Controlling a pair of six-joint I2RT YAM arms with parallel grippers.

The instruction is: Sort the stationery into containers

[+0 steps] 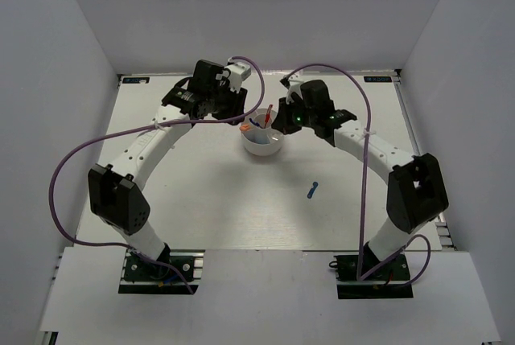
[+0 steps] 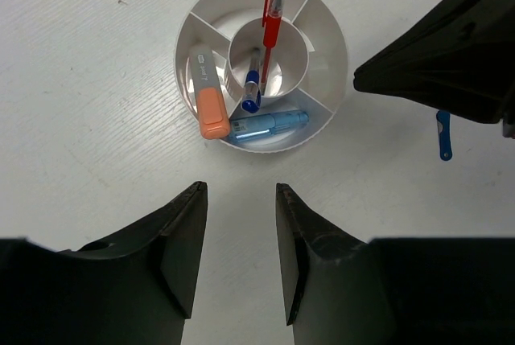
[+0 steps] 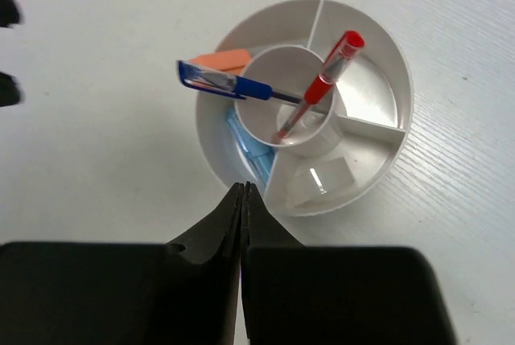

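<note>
The round white divided container [image 1: 261, 145] sits mid-table. Its central cup holds a red pen and a blue pen [image 3: 241, 85]; outer compartments hold an orange-and-grey highlighter, a light-blue highlighter and, in the right wrist view, a translucent piece [image 3: 322, 178]. A small dark-blue item [image 1: 312, 190] lies outside on the table. My left gripper hangs left of the container, open, empty. My right gripper is at the container's right side, shut, nothing visible between its fingers.
Both arms lean inward over the table, close to each other around the container. The table's front middle and outer sides are clear apart from the dark-blue item. Purple cables loop from both arms.
</note>
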